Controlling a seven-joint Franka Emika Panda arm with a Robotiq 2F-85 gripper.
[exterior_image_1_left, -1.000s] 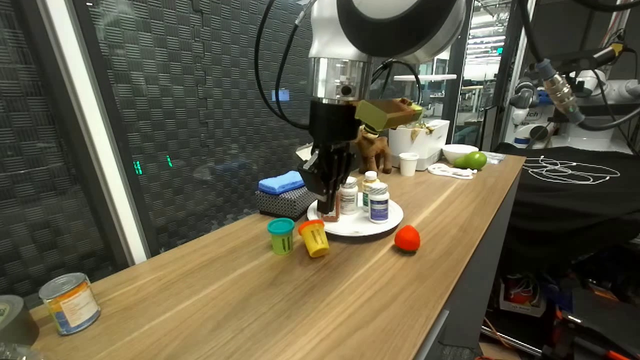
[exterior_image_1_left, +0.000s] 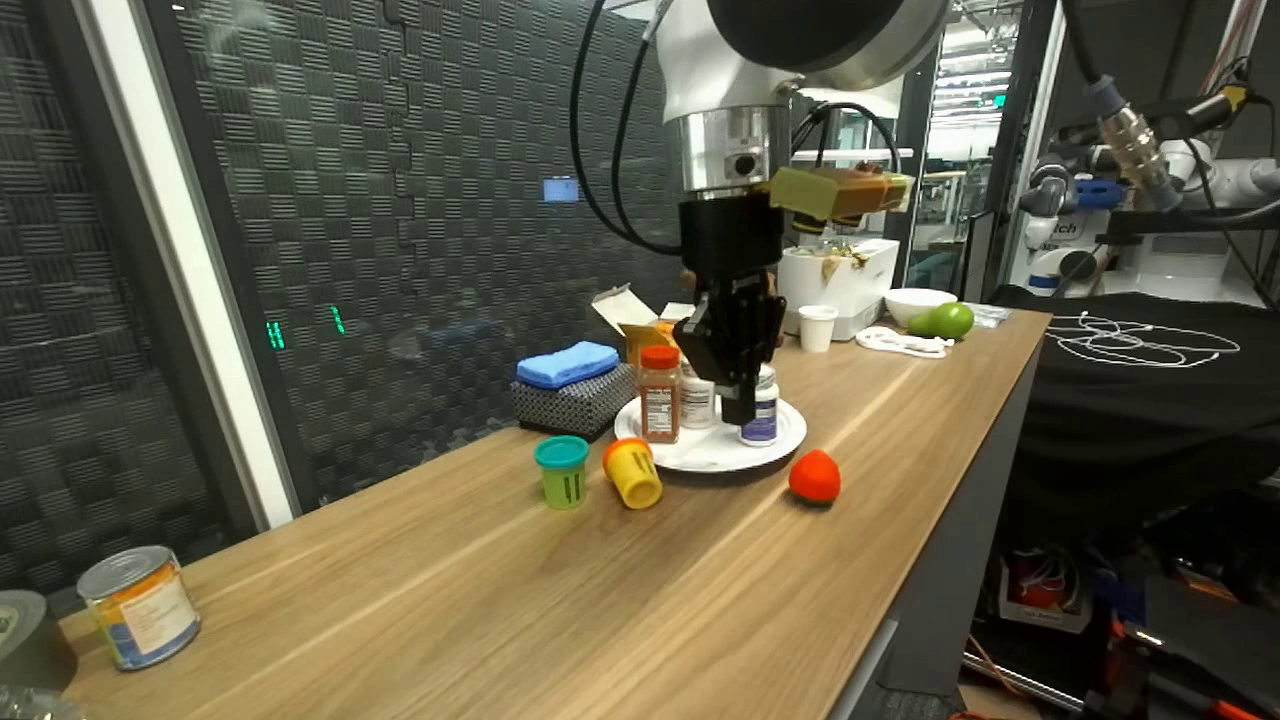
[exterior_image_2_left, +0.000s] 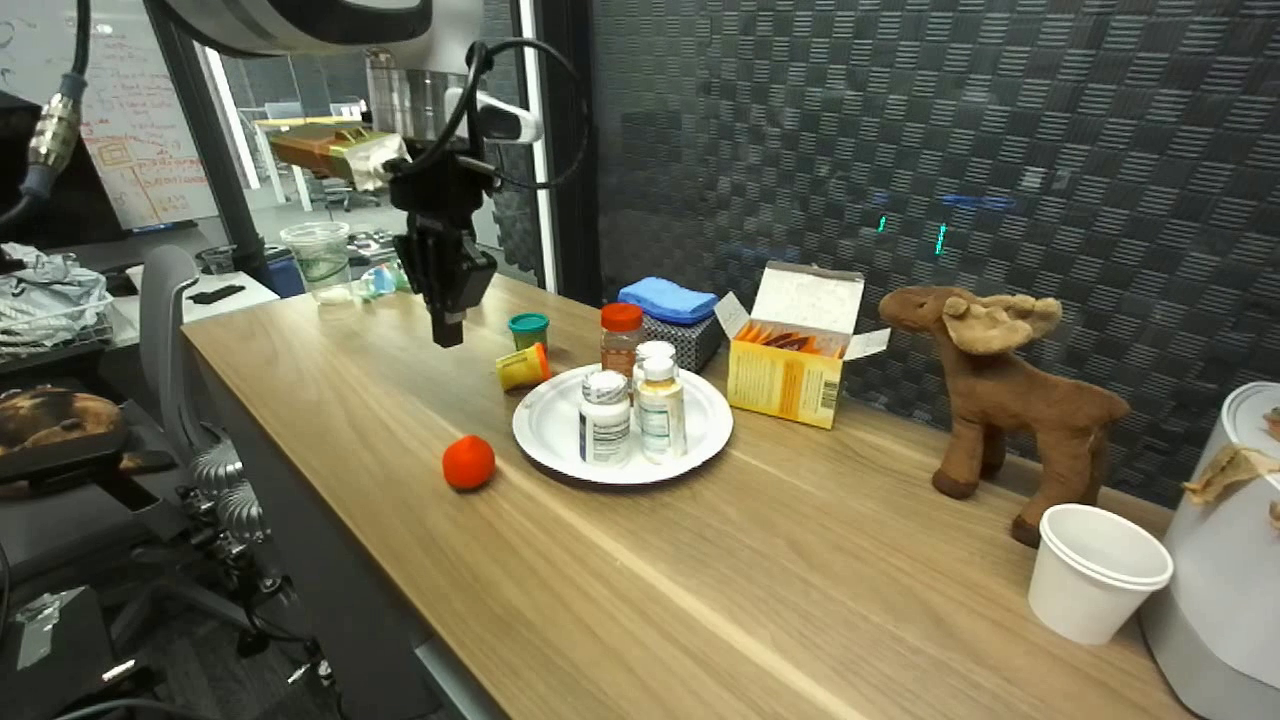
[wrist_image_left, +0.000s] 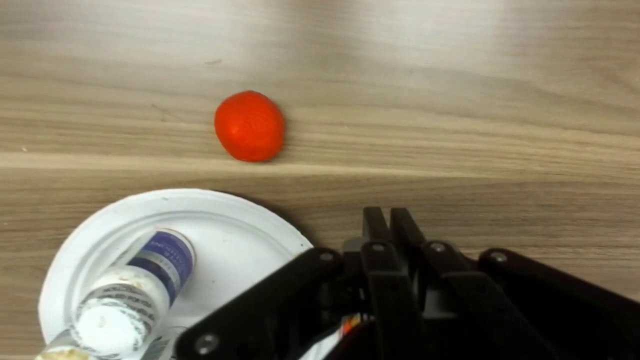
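Observation:
My gripper is shut, its two fingertips close together and nothing visible between them. It hangs above the table, beside the white plate (wrist_image_left: 258, 225) in the wrist view. A red ball-like object (exterior_image_1_left: 815, 478) rests on bare wood near the plate. On the plate (exterior_image_2_left: 558, 450) stand a red-capped spice jar (exterior_image_1_left: 660, 396) and several white bottles, one with a purple label (exterior_image_1_left: 761, 422). The yellow tub (exterior_image_2_left: 523, 368) lies tipped over beside the plate, next to an upright green tub (exterior_image_1_left: 563, 478) with a teal lid.
Behind the plate are a blue cloth (exterior_image_2_left: 668, 300) on a grey box, an open yellow carton (exterior_image_2_left: 780, 380) and a brown plush moose (exterior_image_2_left: 1020, 396). A white cup (exterior_image_2_left: 1094, 582) stands farther along. The table's front is mostly clear.
In exterior view 1, my gripper has moved right, away from the spice jar and yellow tub. The yellow tub has shifted slightly. The red ball-like object has not moved.

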